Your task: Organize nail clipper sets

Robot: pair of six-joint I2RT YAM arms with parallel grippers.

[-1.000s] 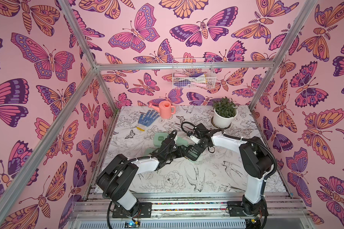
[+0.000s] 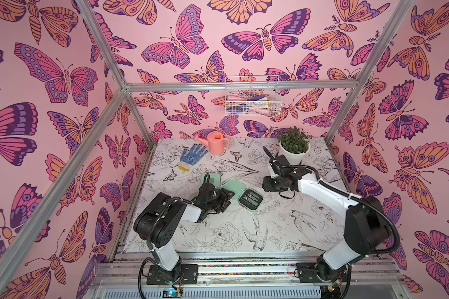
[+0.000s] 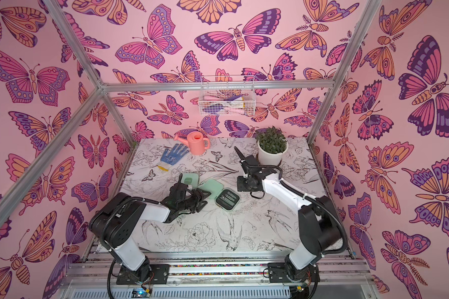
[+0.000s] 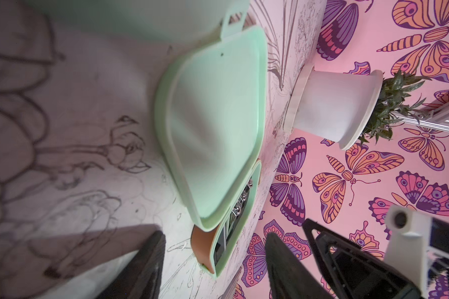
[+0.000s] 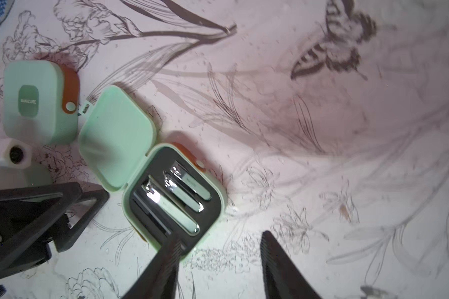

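Observation:
An open mint nail clipper case [image 2: 250, 199] sits mid-table, its tray holding several silver tools [image 5: 169, 199] and its lid [image 5: 115, 137] laid back flat to the upper left in the right wrist view. A closed mint case marked MANICURE [image 5: 29, 99] lies beyond the lid. My left gripper is open, low at the left of the open case, nothing between its fingers. My right gripper is open and empty, above and right of the open case. Another mint object [image 4: 134, 15] shows at the top of the left wrist view, partly out of frame.
A blue glove [image 2: 192, 157] and pink watering can [image 2: 217, 144] stand at the back; a potted plant [image 2: 293, 149] is at back right, behind my right arm. The front and right of the table are mostly clear.
My right arm has pulled up and right from the open case, uncovering it. My left gripper has moved slightly left, revealing more of the lid.

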